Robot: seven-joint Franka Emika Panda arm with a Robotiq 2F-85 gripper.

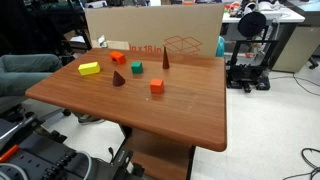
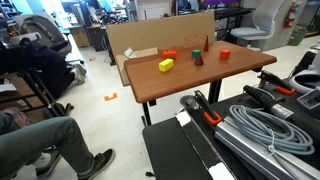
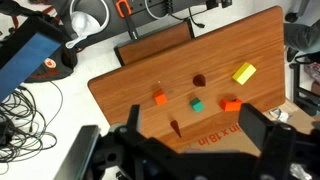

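On the brown wooden table (image 1: 190,110) lie several small blocks and two dark cones, well apart. A yellow block (image 1: 89,68) is toward the left, with a red-orange block (image 1: 118,57) behind it and a green cube (image 1: 137,66) near the middle. The short cone (image 1: 119,78) stands in front of the green cube. At the back rises the tall thin cone (image 1: 166,58), and an orange cube (image 1: 157,86) sits nearer the front. High above the table, my gripper is open in the wrist view, its fingers spread wide with nothing held.
A cardboard panel (image 1: 155,28) stands along the table's back edge. Coiled grey cable (image 2: 275,130) lies beside the robot's base. The table's front right is bare. A person's leg (image 2: 60,140) shows at the left in exterior view 2.
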